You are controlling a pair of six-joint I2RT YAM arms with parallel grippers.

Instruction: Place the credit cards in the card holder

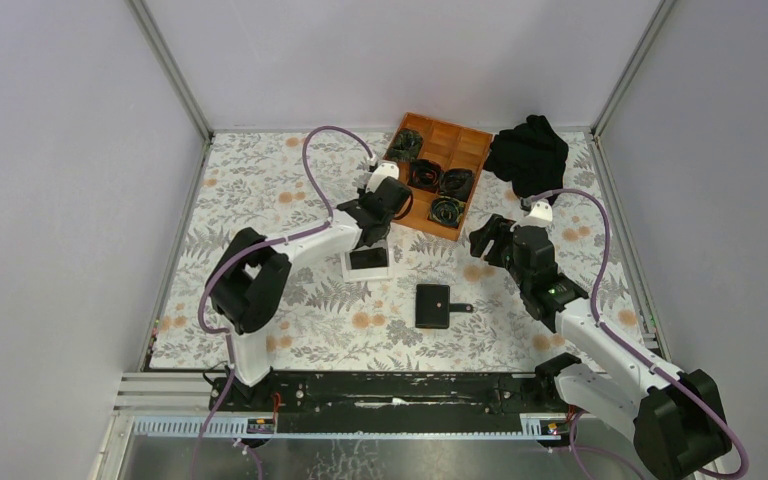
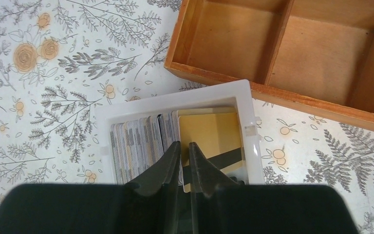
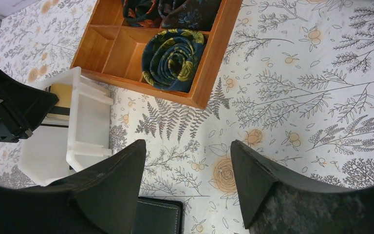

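A white plastic box (image 2: 251, 146) holds a stack of cards (image 2: 141, 141) and a gold card (image 2: 209, 131). My left gripper has its fingertips together at the left edge of the gold card; whether it grips that card is unclear. In the top view a black card holder (image 1: 432, 305) with a strap lies right of and below the box. My right gripper stands open over the table with nothing between its fingers.
A wooden divided tray (image 1: 465, 150) with rolled cloths sits just behind the box. A black cloth (image 1: 525, 150) lies at the back right. The table's front middle and left are largely clear.
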